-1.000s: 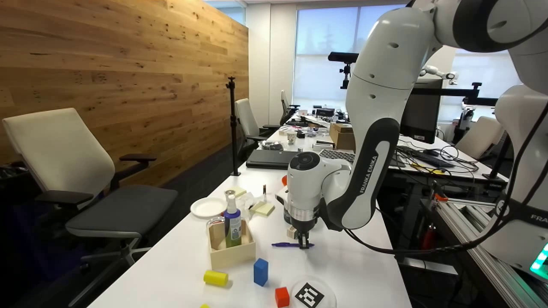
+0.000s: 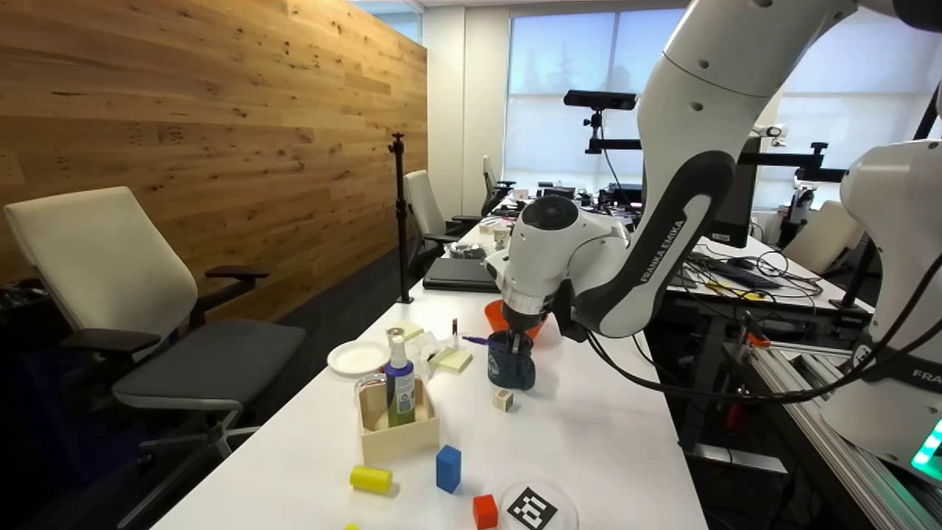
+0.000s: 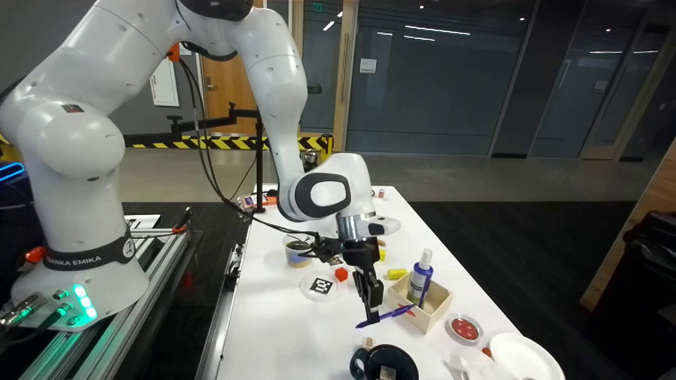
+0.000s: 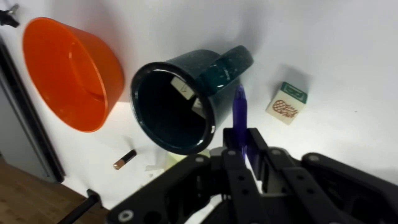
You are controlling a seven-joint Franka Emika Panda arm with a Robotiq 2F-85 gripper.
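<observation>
A purple pen (image 3: 400,311) is pinched in my gripper (image 3: 374,320), which is shut on it. The pen lies across the fingers, well clear of the table in exterior view 2. In the wrist view the pen (image 4: 239,108) points away between the fingers, beside a dark teal mug (image 4: 201,84). That mug stands upright with its handle toward the pen, and small pale blocks (image 4: 182,88) lie inside it. Exterior view 1 has the gripper over the mug (image 2: 510,364), with the pen (image 2: 483,341) sticking out to the left.
An orange cup (image 4: 112,71) stands beside the mug. On the mug's other side lies a small printed block (image 4: 286,104). A wooden box (image 2: 402,442) holds a spray bottle (image 2: 399,389). The white plate (image 2: 358,358) sits near the table edge.
The gripper has lifted the purple pen off the table. It has carried it up and away from exterior view 1's camera, to the mug.
</observation>
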